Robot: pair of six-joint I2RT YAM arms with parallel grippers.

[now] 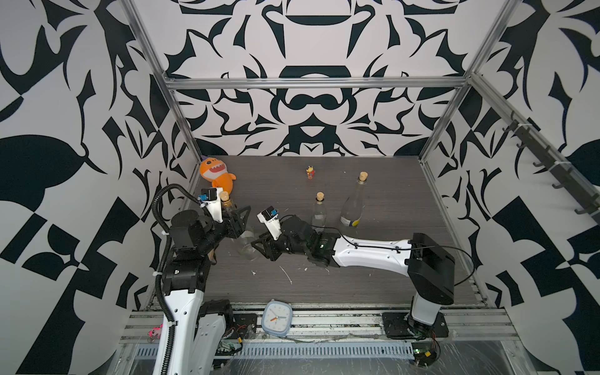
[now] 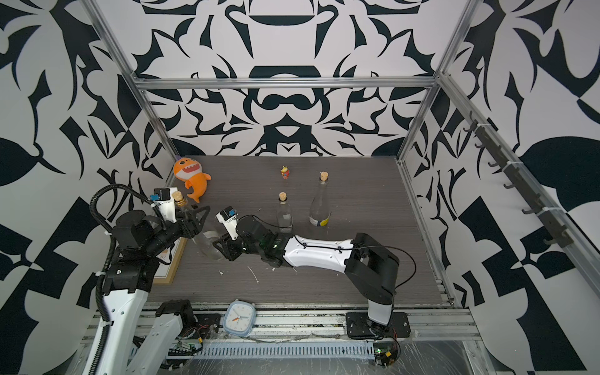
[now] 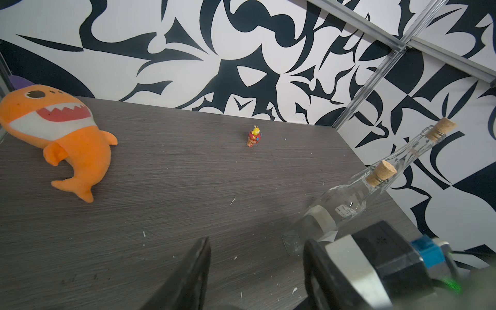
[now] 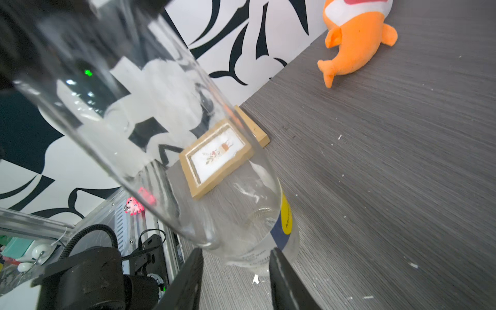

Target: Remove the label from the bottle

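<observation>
A clear corked bottle stands by my left gripper, which crosses its middle in the top left view. The bottle's base fills the centre of the right wrist view, with a yellow, blue and white label low on its side. My right gripper is open near the base, its fingertips apart just in front of the label's lower part; no label shows gripped. In the left wrist view my left fingers are spread apart. The bottle is out of sight there, so whether they clasp it cannot be seen.
A smaller corked bottle and a tall one stand behind the right arm. An orange shark plush and a tiny figurine sit at the back. A framed picture lies at left. The back middle holds the tiny figurine.
</observation>
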